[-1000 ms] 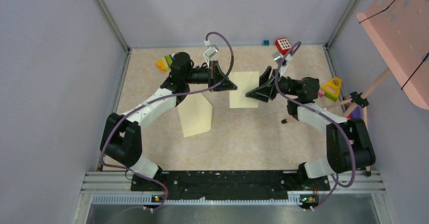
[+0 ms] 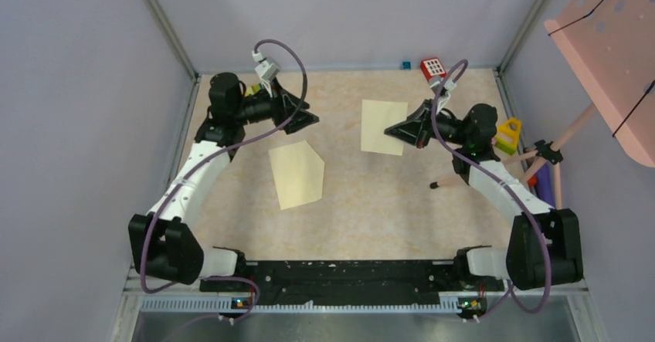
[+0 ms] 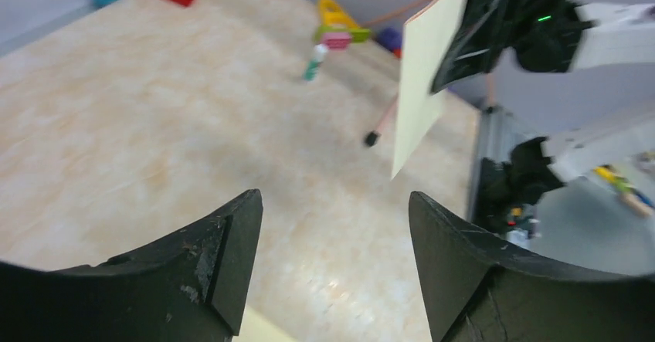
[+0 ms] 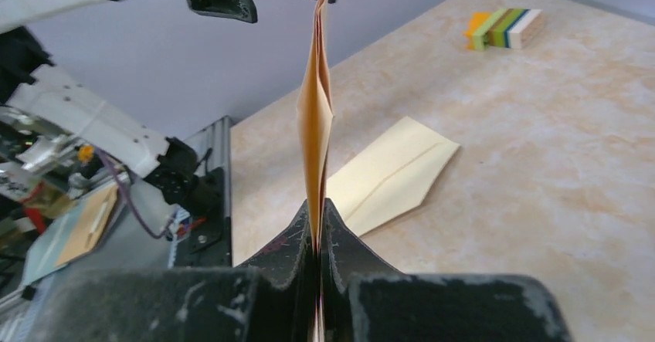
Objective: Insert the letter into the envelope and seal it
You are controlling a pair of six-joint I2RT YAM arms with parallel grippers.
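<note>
A folded cream letter (image 2: 380, 116) hangs upright above the middle of the table, gripped at its right side by my right gripper (image 2: 388, 133). Seen edge-on in the right wrist view, the letter (image 4: 316, 106) runs between the closed fingers, its layers slightly parted. The cream envelope (image 2: 297, 176) lies on the table at the left, its pointed flap spread toward the upper right; a crease shows on the envelope (image 4: 398, 168) in the right wrist view. My left gripper stands open and empty, apart from the letter, above and beyond the envelope.
At the back right sit a red block (image 2: 432, 68) and a small teal block (image 2: 406, 66). A glue stick (image 3: 315, 62) stands near a pink stand leg (image 2: 444, 182). Coloured blocks lie at the back left. The front middle of the table is clear.
My right gripper has shut on the letter and shifted it slightly right. My left gripper has let go of the letter, opened and drawn back to the left. The envelope has not moved.
</note>
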